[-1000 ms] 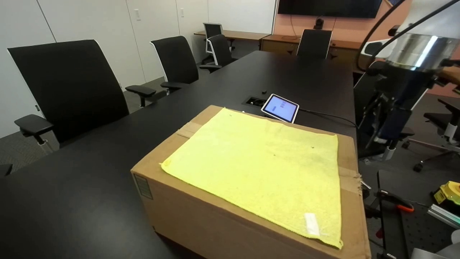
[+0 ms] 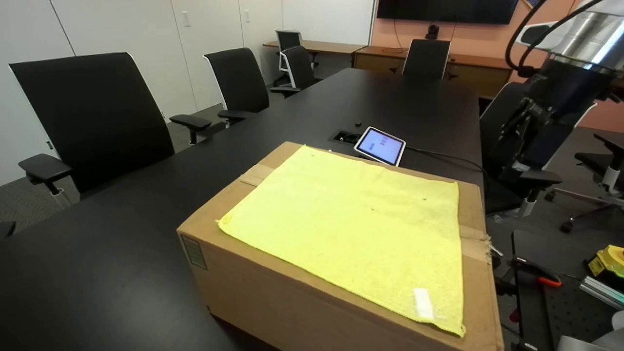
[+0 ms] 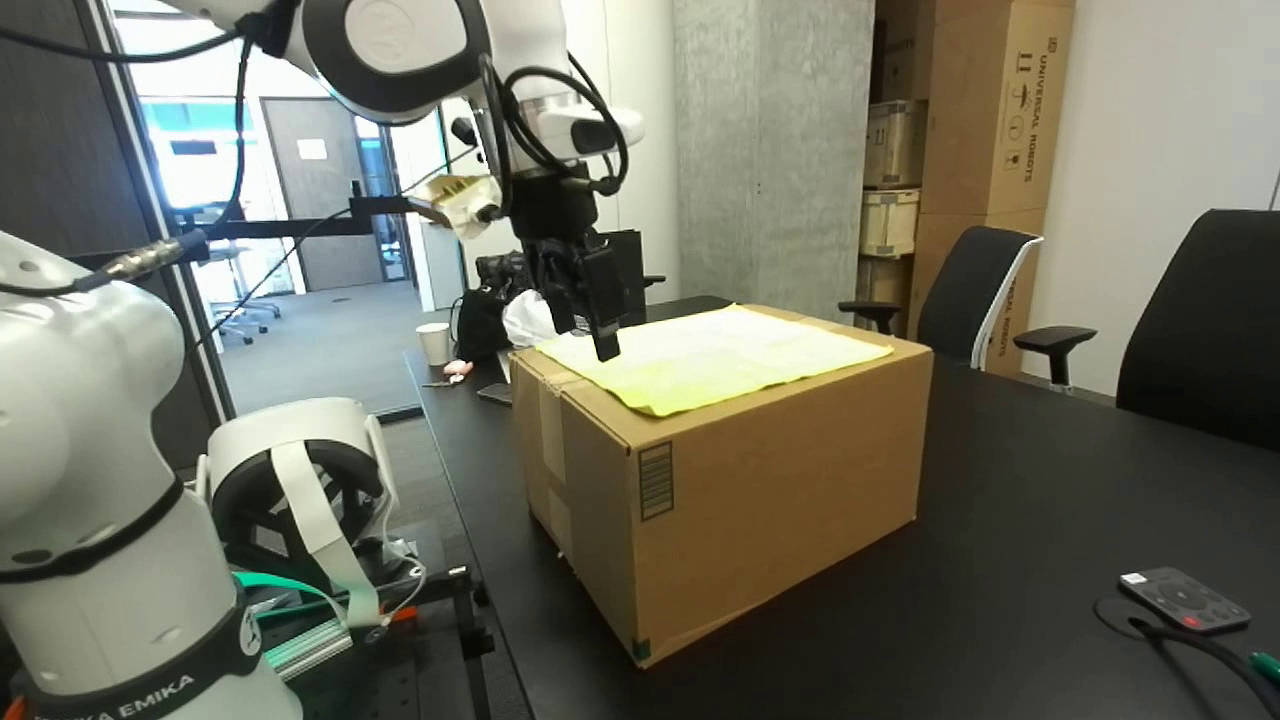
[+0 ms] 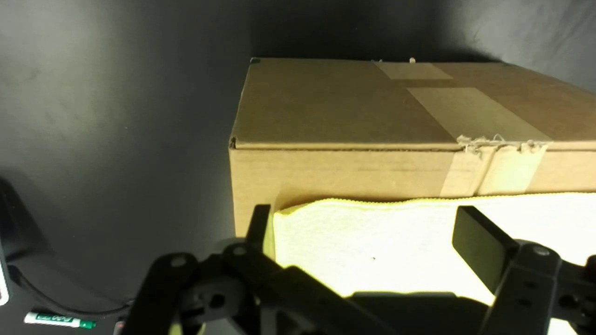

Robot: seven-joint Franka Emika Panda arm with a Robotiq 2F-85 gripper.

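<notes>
A yellow cloth lies spread nearly flat over the top of a cardboard box. One of its corners lies a little inside the box's edge nearest exterior view 2. My gripper is open, with no object held between its fingers. Seen from the wrist, the two fingers are wide apart, and the cloth's edge and a corner appear beyond them. In exterior view 1 the gripper hangs at the right, beyond the box's side. Its fingertips are hard to make out there against the black chair.
The box stands on a long black table. Behind it sits a small tablet with a cable. A remote lies on the table, and a green-capped marker shows in the wrist view. Chairs line the table.
In exterior view 1 the arm's wrist has shifted up and to the right, and the gripper has tilted. The cloth and box look unmoved.
</notes>
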